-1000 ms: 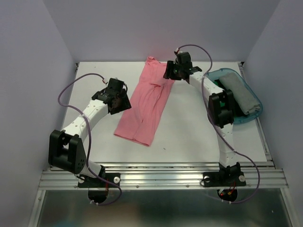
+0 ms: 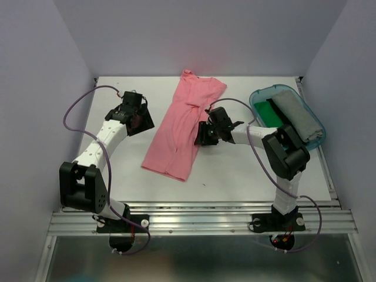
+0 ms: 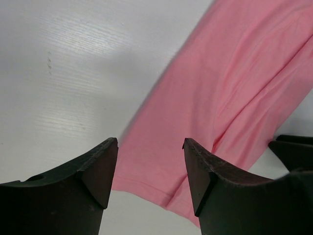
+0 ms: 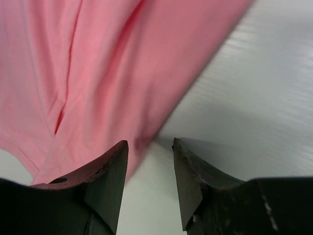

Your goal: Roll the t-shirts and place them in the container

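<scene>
A pink t-shirt lies stretched out lengthwise at the middle of the table, slanting from back right to front left, with long creases down its length. Over the bare table left of the shirt, my left gripper is open and holds nothing; the shirt's lower part shows beyond its fingers. My right gripper is at the shirt's right edge, fingers apart, with the edge of the pink cloth showing near its left finger and white table near the other. Whether the fingers touch the cloth I cannot tell.
A teal basket at the back right holds a folded grey cloth and a green cloth. Bare table lies to the right of the shirt and along the front.
The right gripper came from the shirt's far end toward its middle. The left gripper drew back to the left. The shirt looks the same.
</scene>
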